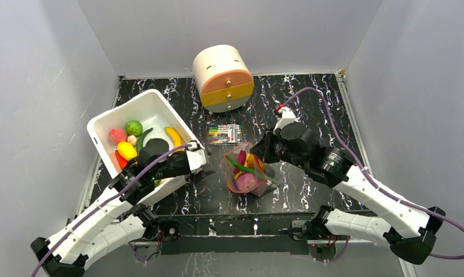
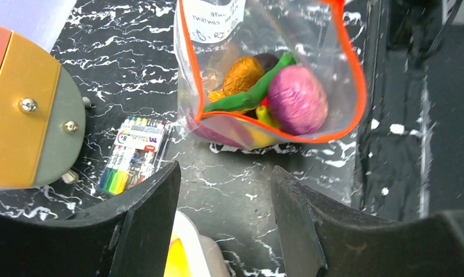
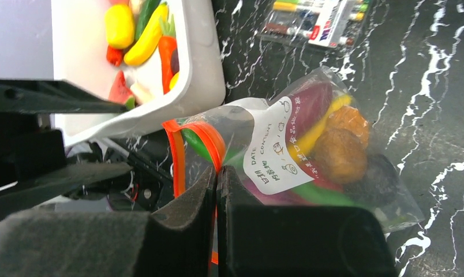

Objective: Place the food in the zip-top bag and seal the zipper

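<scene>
The clear zip bag (image 1: pixel 246 176) with orange zipper holds several foods, including a purple round one (image 2: pixel 298 99), a green long one (image 2: pixel 247 95) and a brown one; its mouth is open in the left wrist view. My right gripper is shut on the bag's orange top edge. My left gripper stands open, short of the bag on its left, with nothing between its fingers. The white bin (image 1: pixel 105 122) at the left holds more food, such as a yellow pepper (image 3: pixel 119 26).
A small drawer cabinet (image 1: pixel 221 66) stands at the back, with a pack of markers (image 1: pixel 225 134) in front of it. The table is clear to the right rear. The bin's rim lies close below my left gripper.
</scene>
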